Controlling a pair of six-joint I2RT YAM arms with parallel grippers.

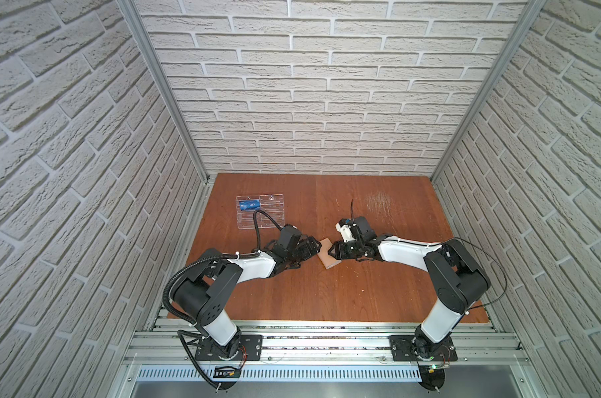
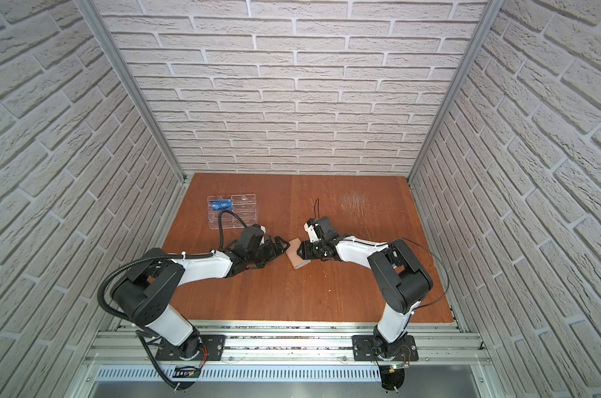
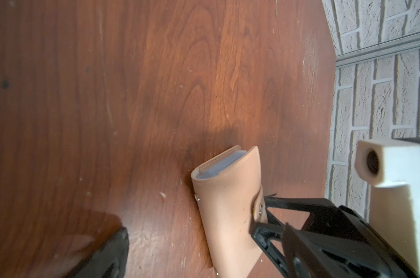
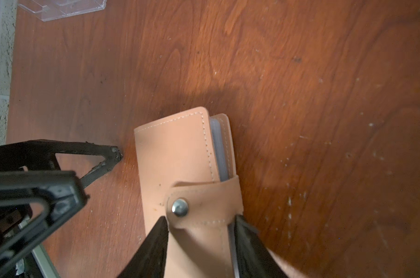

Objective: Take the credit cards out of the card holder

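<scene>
The tan leather card holder (image 3: 228, 203), with a snap strap (image 4: 205, 201) across its face, is at the middle of the table between the two arms. Pale card edges (image 3: 221, 165) show inside its open end in the left wrist view, and along its side in the right wrist view. My left gripper (image 1: 311, 244) stands open beside the holder, its fingers wide apart. At the holder's other side, my right gripper has its fingers on either side of the strapped part; how firmly they press cannot be made out.
A clear compartment box (image 1: 260, 219) with a blue roll (image 1: 249, 205) inside stands at the back left. The two grippers are close together around the holder. Bare table (image 1: 300, 298) lies in front of the arms and toward the back.
</scene>
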